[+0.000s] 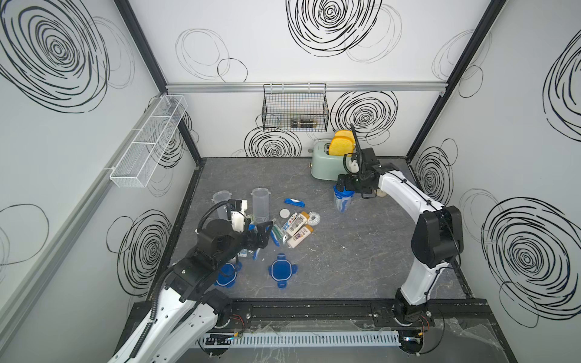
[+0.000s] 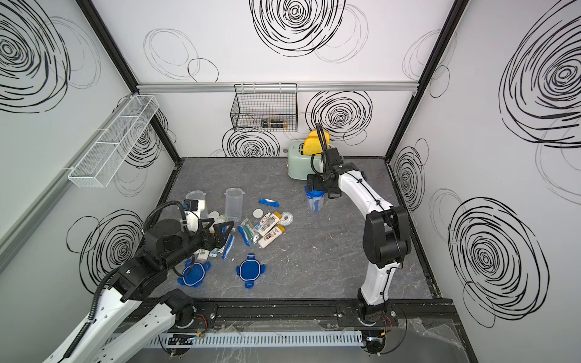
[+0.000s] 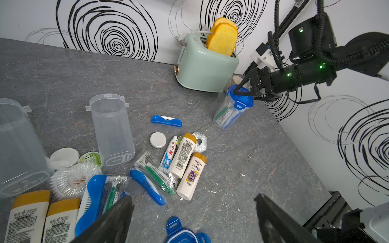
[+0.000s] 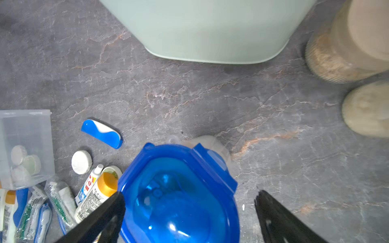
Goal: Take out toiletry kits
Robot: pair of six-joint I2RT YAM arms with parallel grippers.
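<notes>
A clear kit cup [image 3: 227,113] with blue lid [image 4: 174,202] stands right of centre, items inside. My right gripper is open over that lid, fingers either side. My left gripper hangs open over the left side, above two clear cups [image 3: 111,133], two blue lids [image 1: 281,272] lying flat, and loose toiletries: orange-capped bottles [image 3: 190,178], toothpaste [image 3: 169,151], blue combs [image 3: 166,120], bagged toothbrushes [image 3: 158,178] and round packets [image 3: 158,139].
A mint toaster [image 3: 204,68] with bread stands behind the lidded cup, jars [image 4: 368,109] to its right. A wire basket [image 1: 295,109] hangs on the back wall, a white rack [image 1: 145,145] on the left. The right front table is clear.
</notes>
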